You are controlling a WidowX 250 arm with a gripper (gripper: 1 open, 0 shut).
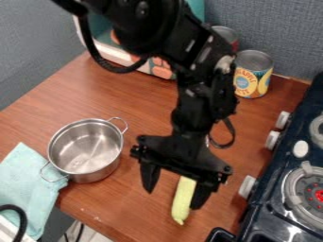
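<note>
My black gripper (pixel 177 184) hangs over the wooden counter right of the steel pot, its two fingers pointing down and apart, with no object seen held between them. A yellow elongated object (pixel 183 202), perhaps corn or a banana, lies on the counter beneath it, partly hidden by the gripper's right side. The steel pot (pixel 85 150) sits at the left.
A teal cloth (pixel 28 180) lies at the left edge. Two cans (pixel 252 75) stand at the back right, near a toy appliance behind the arm. The stove (pixel 293 189) fills the right side. The middle of the counter's left half is occupied by the steel pot.
</note>
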